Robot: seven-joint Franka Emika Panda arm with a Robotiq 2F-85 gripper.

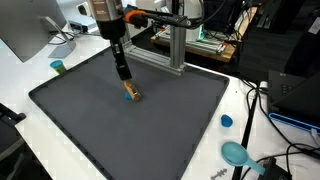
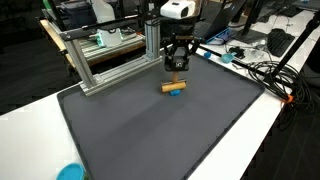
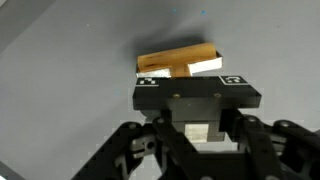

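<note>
My gripper is shut on the narrow upright part of a wooden T-shaped piece, which looks like a small mallet. Its thick brown crosspiece (image 3: pixel 178 60) lies level below the fingers in the wrist view, with pale patches at both ends. In exterior view 2 the wooden piece (image 2: pixel 173 86) hangs or rests directly under the gripper (image 2: pixel 178 66). Close beneath it a small blue object (image 2: pixel 175 94) shows, partly covered. From exterior view 1, the blue object (image 1: pixel 127 96) peeks out beside the wood (image 1: pixel 132 88); whether they touch, I cannot tell.
The dark grey mat (image 1: pixel 140 130) is otherwise bare. To its right lie a blue lid-like disc (image 1: pixel 226 121) and a turquoise scoop-like item (image 1: pixel 237 155). A metal frame (image 2: pixel 112 76) stands along the mat's back edge. A blue-topped cup (image 1: pixel 58 67) is at the far left.
</note>
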